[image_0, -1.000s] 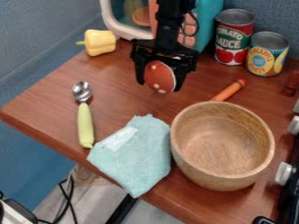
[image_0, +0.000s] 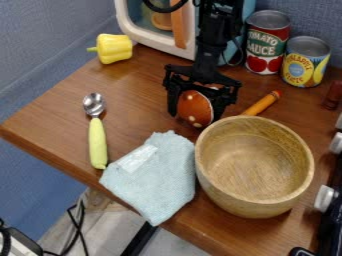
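My black gripper (image_0: 195, 100) is low over the middle of the wooden table, shut around an orange-red round object (image_0: 195, 108). Just right of it lies an orange stick-like thing (image_0: 259, 104), partly behind a wooden bowl (image_0: 254, 175). A light blue cloth (image_0: 147, 180) lies left of the bowl, and a spoon with a yellow-green handle (image_0: 98, 140) lies farther left.
A yellow pepper (image_0: 114, 47) sits at the back left. A tomato can (image_0: 266, 45) and a yellow can (image_0: 305, 63) stand at the back right. White knobs (image_0: 329, 215) line the right edge. Bare table (image_0: 60, 120) shows on the left.
My gripper has moved down and slightly right with the orange-red object, which now sits lower, nearer the cloth and bowl.
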